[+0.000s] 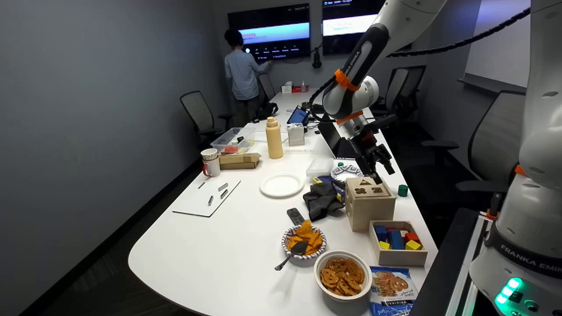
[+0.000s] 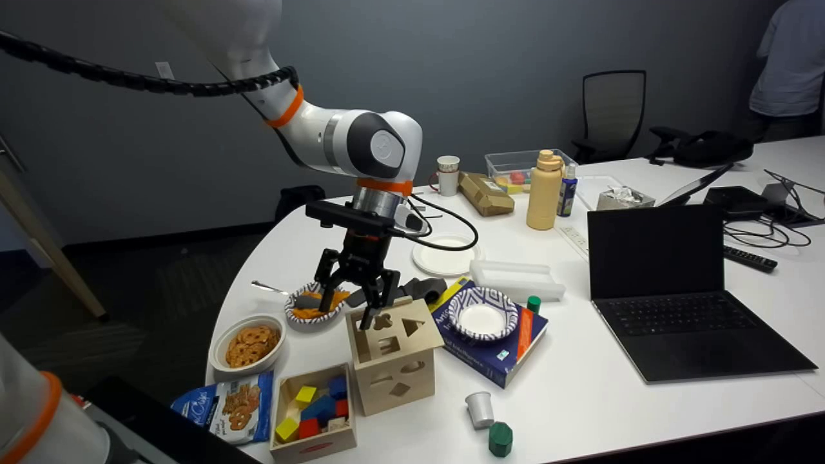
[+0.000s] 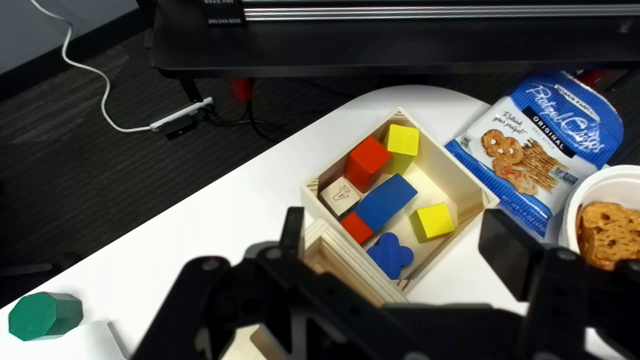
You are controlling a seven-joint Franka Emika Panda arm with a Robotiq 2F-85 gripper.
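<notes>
My gripper [image 2: 352,312] stands open above the wooden shape-sorter box [image 2: 396,383], with nothing between its fingers. Cut-out holes mark that box's top and side. Beside it sits an open wooden tray [image 3: 474,207] of coloured blocks. In the wrist view, the tray appears beyond and between my fingers, which hang well above it. Inside lie a blue clover block [image 3: 391,255], a long blue block [image 3: 385,201], two red blocks [image 3: 367,163], two yellow blocks including one near the middle [image 3: 432,222], and a plain numbered cube [image 3: 340,197].
A pretzel bag [image 1: 392,291] and pretzel bowl [image 1: 343,276] crowd the tray. A bowl of orange chips [image 1: 305,240] holds a spoon. Past the sorter are a green block [image 2: 500,439], a small cup [image 2: 480,410], a book [image 2: 495,367] and a laptop [image 2: 692,317]. The table's left front is clear.
</notes>
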